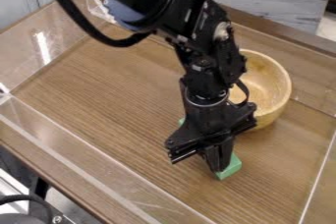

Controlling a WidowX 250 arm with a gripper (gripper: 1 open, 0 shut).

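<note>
My black gripper (210, 151) reaches down over a small green object (229, 167) on the wooden surface (112, 125). Its fingers are close together; whether anything is between them is hard to tell, as the arm hides much of the green object.
A yellow bowl (266, 85) stands behind the gripper on the right. The left part of the wooden surface is clear, bordered by a raised edge. Pale wooden boards lie at the back.
</note>
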